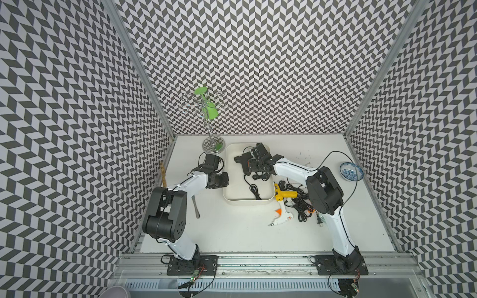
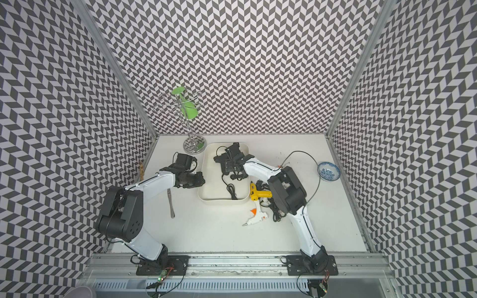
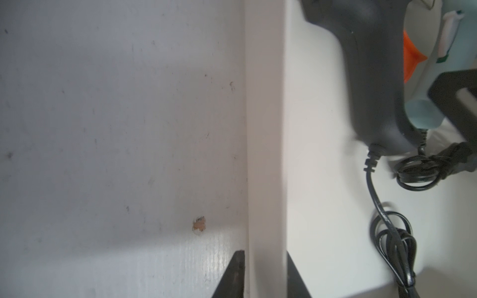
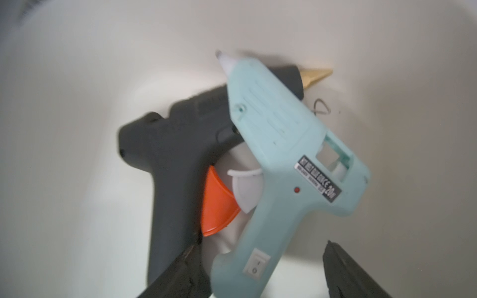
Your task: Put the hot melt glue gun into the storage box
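The light blue hot melt glue gun [image 4: 278, 129] lies inside the white storage box [image 1: 248, 202], its barrel resting across a black glue gun [image 4: 174, 164]. Around its handle my right gripper stands open, the fingers spread wide, with clear space on the right side of the handle. In the top views that gripper and its arm hide the light blue gun. My left gripper pinches the box's left rim [image 3: 266, 149], one finger on each side of the wall. Black cable bundles [image 3: 397, 243] lie on the box floor.
A yellow glue gun [image 1: 285, 194] and a white one [image 1: 283, 217] lie right of the box among tangled black cables [image 1: 300, 206]. A chrome rack [image 1: 213, 144] stands behind left, a patterned blue bowl [image 1: 351, 171] far right. The front table is mostly clear.
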